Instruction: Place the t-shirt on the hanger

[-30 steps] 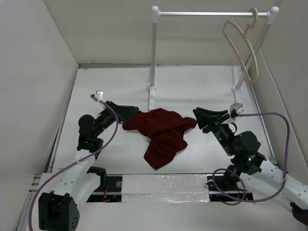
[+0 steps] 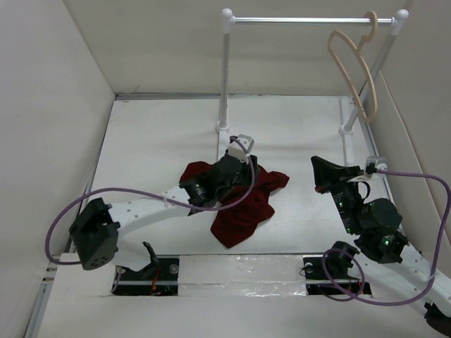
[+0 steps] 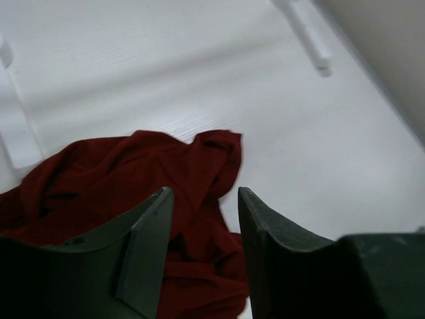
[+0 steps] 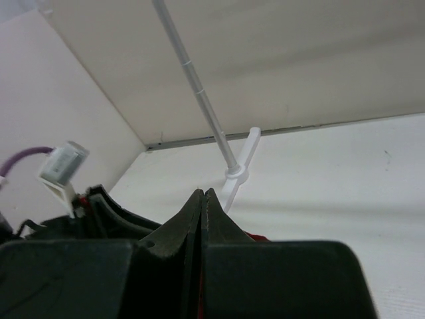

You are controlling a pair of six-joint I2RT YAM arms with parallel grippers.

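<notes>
A dark red t-shirt (image 2: 239, 218) lies crumpled on the white floor between the arms; it fills much of the lower left wrist view (image 3: 113, 186). My left gripper (image 2: 246, 165) is over the shirt, its fingers apart with nothing held between them (image 3: 202, 199). My right gripper (image 2: 320, 172) is shut, nothing visible between its tips, to the right of the shirt. A beige hanger (image 2: 345, 63) hangs from the right end of the rail.
The white rack's rail (image 2: 296, 20) spans the back, on uprights (image 2: 224, 84) standing on floor bases. Walls close in both sides. Clear floor (image 2: 148, 130) lies at the back left.
My left arm has swung right from beside the shirt to over it. My right gripper has shifted slightly right. The shirt and hanger look unmoved.
</notes>
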